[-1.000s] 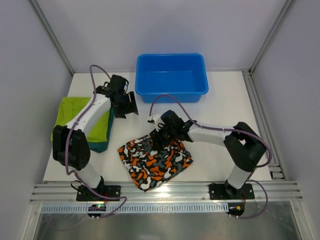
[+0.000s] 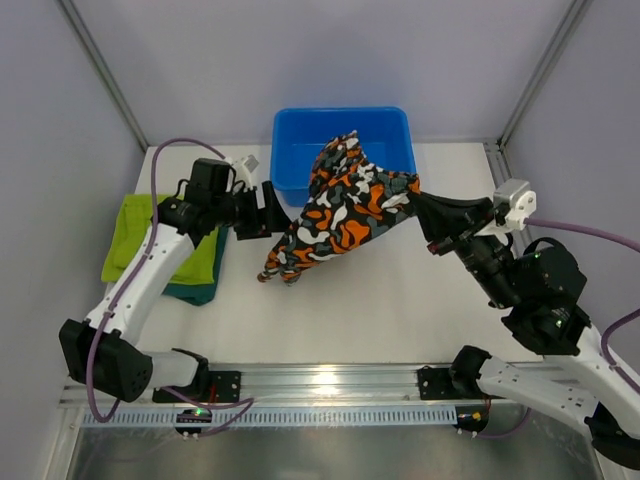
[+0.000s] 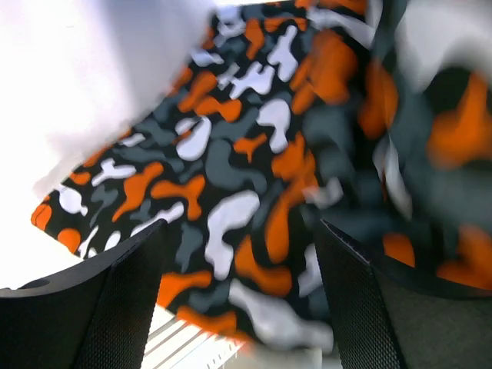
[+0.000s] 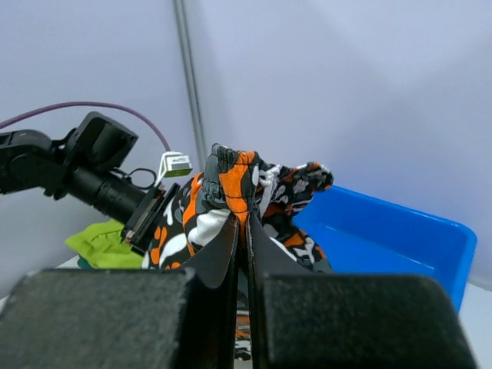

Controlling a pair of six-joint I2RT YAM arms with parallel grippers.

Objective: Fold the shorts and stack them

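Note:
The camouflage shorts (image 2: 340, 215) in orange, white, grey and black hang raised over the table, stretching from my right gripper (image 2: 418, 200) down-left toward the middle. The right gripper is shut on a bunched top part of them, seen at its fingertips in the right wrist view. My left gripper (image 2: 270, 215) stands open just left of the cloth; in the left wrist view the shorts (image 3: 223, 177) fill much of the space beyond its fingers, partly blurred.
A blue bin (image 2: 300, 130) stands at the back middle. Folded yellow-green cloth (image 2: 135, 230) on a dark teal one lies at the left, partly under the left arm. The front middle and right of the table are clear.
My right gripper has risen and moved right, lifting the shorts off the table. The left gripper has shifted slightly right and forward.

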